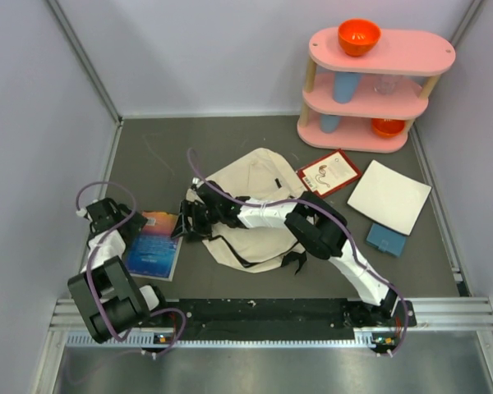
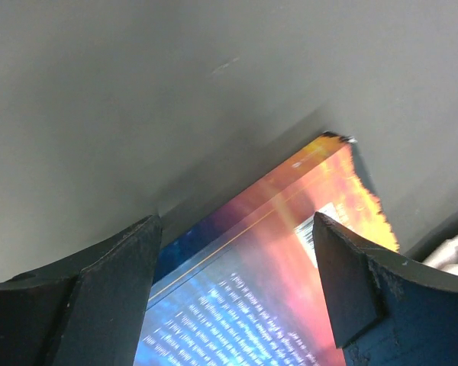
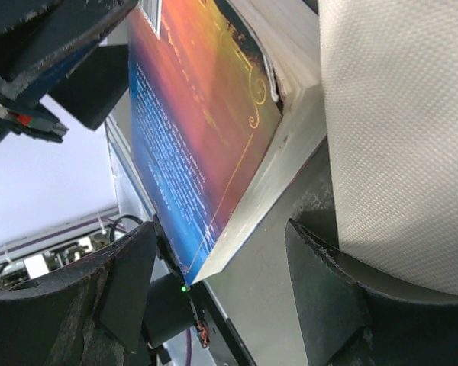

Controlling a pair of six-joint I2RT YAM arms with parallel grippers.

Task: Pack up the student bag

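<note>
A thick book with a blue-to-orange cover (image 1: 154, 249) lies on the table's left side. My left gripper stands part open over the book's left edge, its spine side showing between the fingers; whether they touch it I cannot tell. In the right wrist view, the right gripper is open, with the corner and pale page edge of the book (image 3: 202, 145) between and beyond its fingers. From above, the right gripper (image 1: 181, 227) is at the book's right side, beside the cream bag (image 1: 255, 172). The right arm covers the bag's middle.
Right of the bag lie a red-bordered booklet (image 1: 329, 173), a white pad (image 1: 389, 197) and a blue case (image 1: 386, 240). A pink shelf (image 1: 382, 52) with orange bowls and blue cups stands at the back right. The table behind the book is clear.
</note>
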